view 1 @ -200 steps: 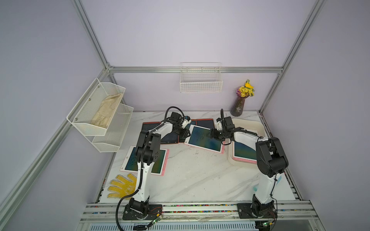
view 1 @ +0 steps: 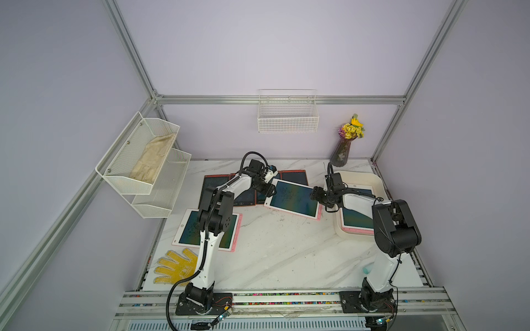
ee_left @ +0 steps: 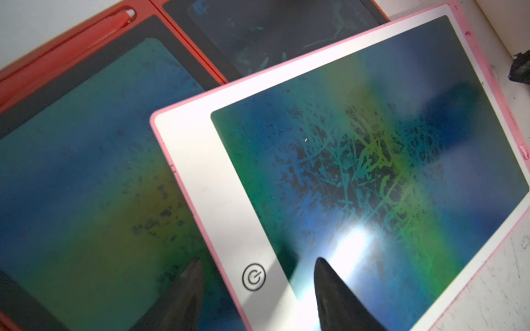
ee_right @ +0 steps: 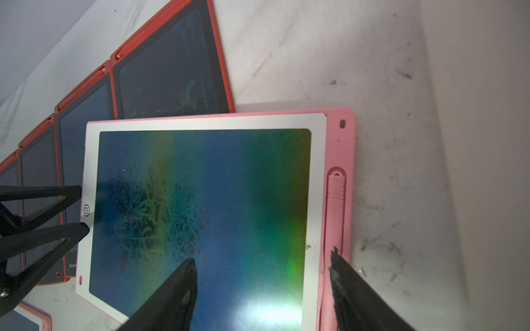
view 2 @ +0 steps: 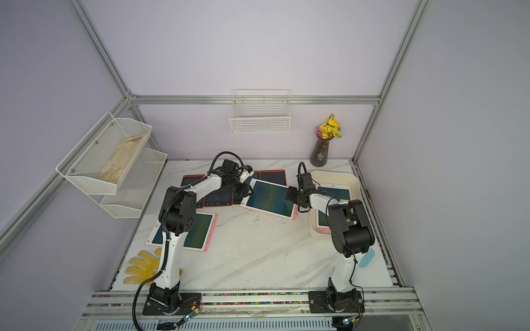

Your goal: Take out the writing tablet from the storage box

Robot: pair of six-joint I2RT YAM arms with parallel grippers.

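Observation:
A pink-and-white writing tablet (view 1: 293,199) lies mid-table, partly over a row of red-edged dark tablets (view 2: 193,180). My left gripper is open over that tablet's button end, nothing visibly between its fingers. My right gripper stands open above the same tablet's pink pen edge, beside the storage box. The cream storage box (view 1: 378,184) at the right holds another pink-and-white tablet (view 2: 331,220), partly hidden by the right arm.
Another pink tablet (view 1: 193,226) and a yellow glove (view 1: 174,267) lie at the left. A flower vase (view 1: 340,151) stands behind the box. Wire baskets hang on the walls. The front middle is clear.
My right gripper has moved rightward toward the box. The box and the tablet inside have shifted slightly to the right. My left gripper has moved only slightly.

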